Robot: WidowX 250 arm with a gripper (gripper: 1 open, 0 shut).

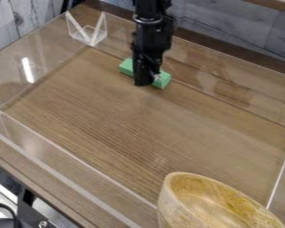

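Note:
A small green block (158, 78) lies on the wooden table toward the back, near the middle. The dark robot gripper (146, 75) hangs down from the top of the view over it, its tips at the block and covering part of it. Whether the fingers are open or shut on the block is too small and dark to tell.
A large yellow bowl (216, 205) sits at the front right. The wooden table (109, 125) is clear across its middle. A grey wall (240, 44) runs along the back, with white bracket-like pieces at the back left and left edge.

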